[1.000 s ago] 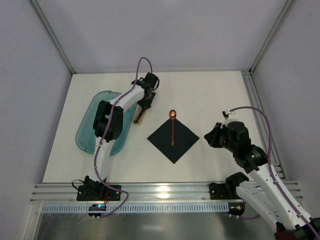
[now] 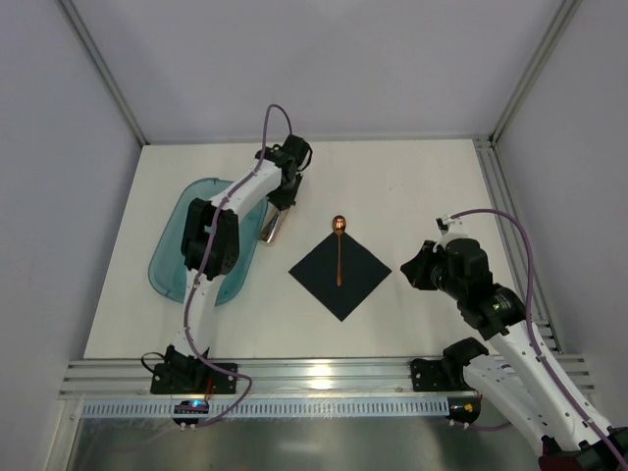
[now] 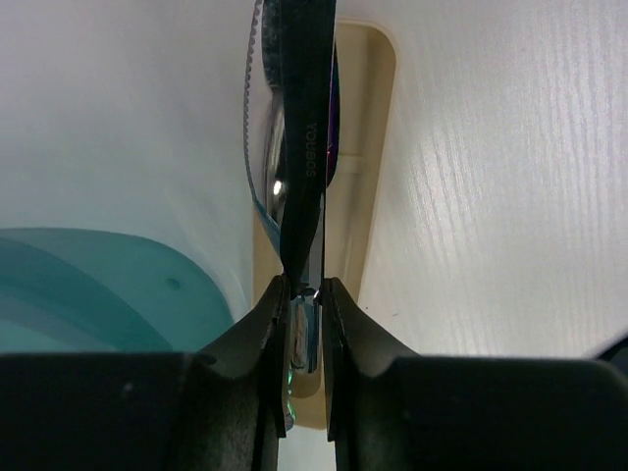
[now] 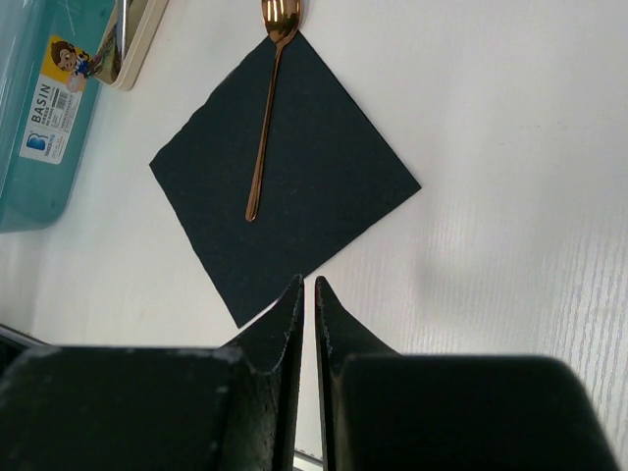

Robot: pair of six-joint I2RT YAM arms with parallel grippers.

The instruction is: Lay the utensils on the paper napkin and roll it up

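Observation:
A dark napkin (image 2: 340, 292) lies flat as a diamond in the middle of the table. On it rests a copper spoon (image 4: 263, 147), its bowl reaching past the upper corner. My left gripper (image 2: 285, 201) is over the narrow beige utensil box (image 3: 371, 128). In the left wrist view a black serrated knife (image 3: 306, 147) runs up from between its fingertips, and the fingers appear shut on it. Other utensils (image 3: 277, 147) lie in the box, partly hidden behind the knife. My right gripper hangs right of the napkin, its fingertips almost together and nothing between them.
A teal basin (image 2: 169, 257) stands on the left, under the left arm and close beside the utensil box. Bare table (image 2: 412, 186) lies behind and to the right of the napkin.
My left gripper has shifted slightly back and left over the box. The dark shape that covered the box's near part no longer lies there, and a shiny utensil shows instead. The right arm has not moved.

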